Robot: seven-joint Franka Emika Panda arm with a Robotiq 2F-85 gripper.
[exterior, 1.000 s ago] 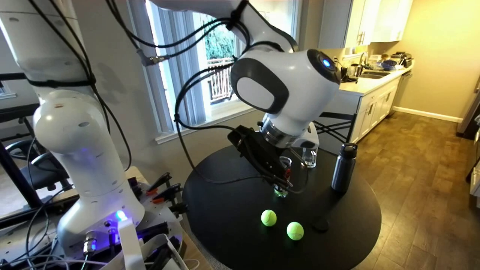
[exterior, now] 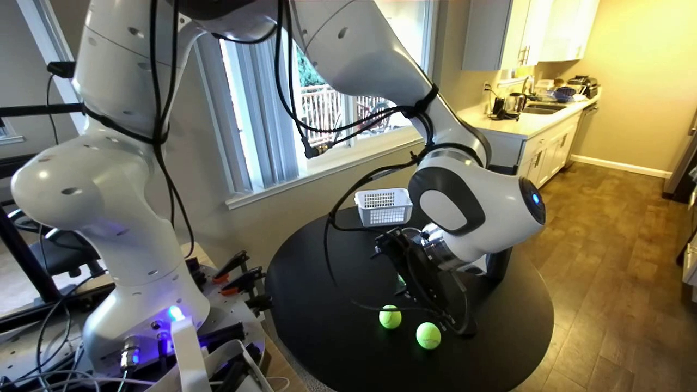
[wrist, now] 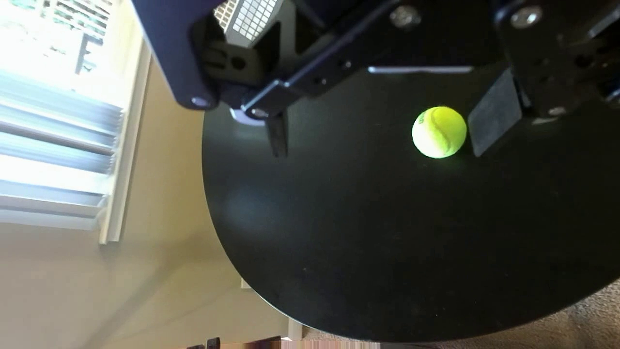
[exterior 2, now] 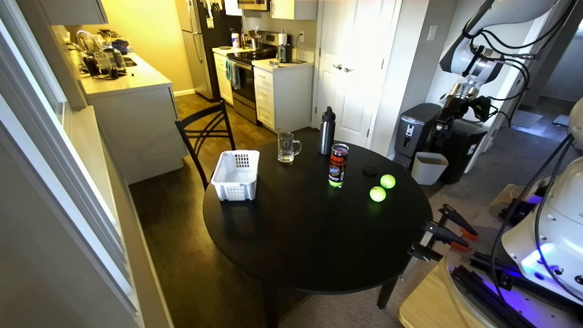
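Two yellow-green tennis balls, a nearer one [exterior: 428, 335] and a farther one [exterior: 390, 317], rest close together on the round black table [exterior 2: 306, 251]. In exterior view 1 my gripper [exterior: 455, 324] points down close to them, its fingertips hard to make out. The wrist view has my gripper open with its fingers wide apart. A single tennis ball [wrist: 440, 133] appears between them there, close beside the right finger pad [wrist: 494, 113] in the picture; whether they touch, I cannot tell. Exterior view 2 places the gripper [exterior 2: 438, 133] beyond the table's far right side.
A white basket [exterior 2: 236, 177] stands at the window end of the table. A glass mug [exterior 2: 285, 147], a dark bottle [exterior 2: 326, 132], a clear ball can [exterior 2: 337, 166] and a flat black ring [exterior 2: 370, 171] also occupy the tabletop. The table's front half is clear.
In exterior view 1 the arm and gripper have moved right and lower, from over the ball can to near the balls. The basket has come into sight; the balls have not moved.
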